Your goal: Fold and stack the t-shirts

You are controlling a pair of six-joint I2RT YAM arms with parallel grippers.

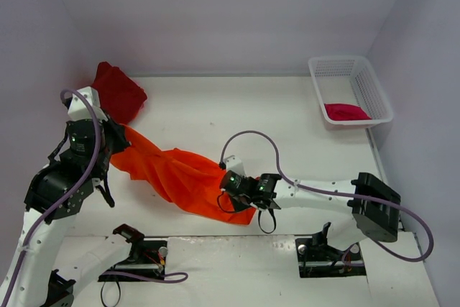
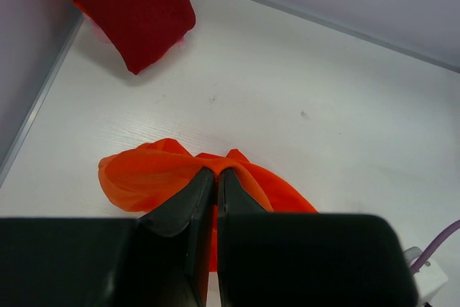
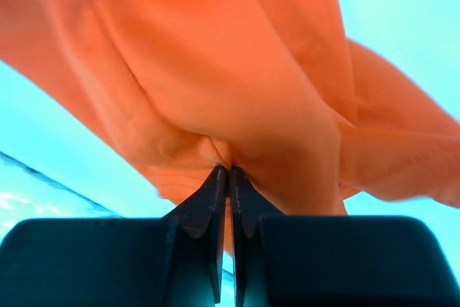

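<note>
An orange t-shirt [image 1: 183,181] stretches across the front left of the table, rumpled, between my two grippers. My left gripper is shut on its upper left part, which is lifted off the table and drapes from the fingertips. At the shirt's right end, my right gripper is shut on a fold of the orange cloth [image 3: 237,70], seen close up in the right wrist view. A dark red folded shirt [image 1: 118,93] lies at the back left corner, also visible in the left wrist view [image 2: 133,12].
A white basket [image 1: 338,70] with a crimson cloth [image 1: 346,112] in it stands at the back right. The table's middle and back [image 1: 230,109] are otherwise bare. Walls border the left, back and right.
</note>
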